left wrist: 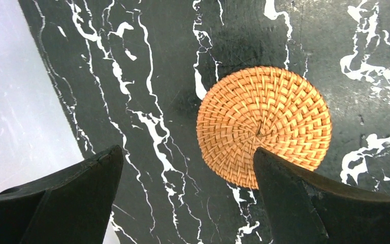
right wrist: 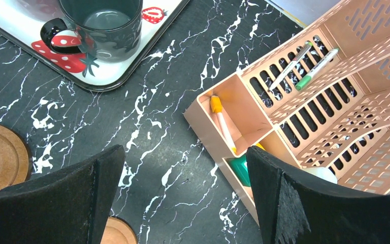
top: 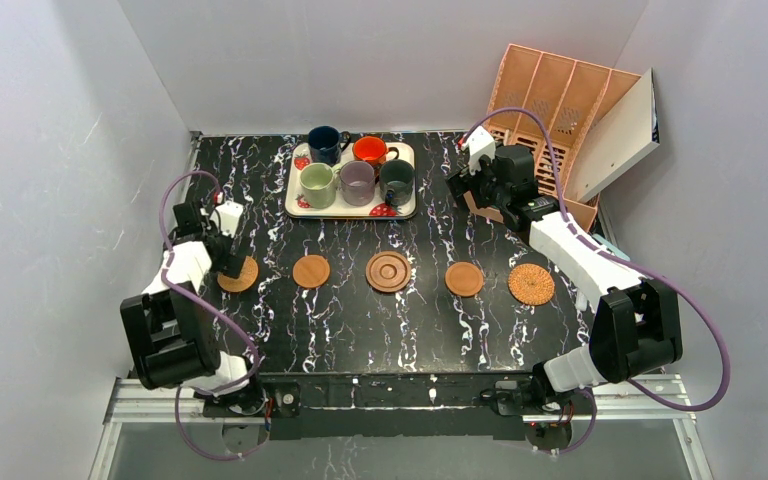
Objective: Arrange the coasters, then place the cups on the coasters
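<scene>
Several cups stand on a strawberry-patterned tray (top: 293,205): a navy cup (top: 325,146), a red-orange cup (top: 370,150), a green cup (top: 317,187), a purple cup (top: 357,185) and a dark grey cup (top: 397,184). In front of the tray lies a row of coasters, among them a woven coaster (left wrist: 264,124) at far left and a ringed wooden coaster (top: 388,272) in the middle. My left gripper is open above the left woven coaster, empty. To the right of the tray, my right gripper hangs open over bare table, with nothing between its fingers.
A peach organizer (right wrist: 218,137) holding markers stands at the back right, close to my right gripper. A white board (top: 615,140) leans beside it. Plain round coasters (top: 311,271) and another woven coaster (top: 531,284) complete the row. The table's front strip is clear.
</scene>
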